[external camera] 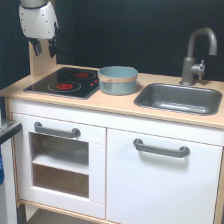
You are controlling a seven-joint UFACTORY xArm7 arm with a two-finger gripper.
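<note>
My gripper [43, 47] hangs in the air at the top left, below the white arm [41, 20]. It is above and behind the left end of the black stovetop [63, 83], apart from everything on the counter. Its dark fingers point down and stand apart, with a gap between them. A grey-green pot [118, 81] sits upright on the wooden counter, just right of the stovetop. Reddish patches show on the stovetop.
At the right are a grey sink [180, 98] and a tall faucet [192, 60]. Below it, a white cabinet door [160, 180] with a grey handle [161, 148] is closed. Bare counter [100, 108] runs along the front.
</note>
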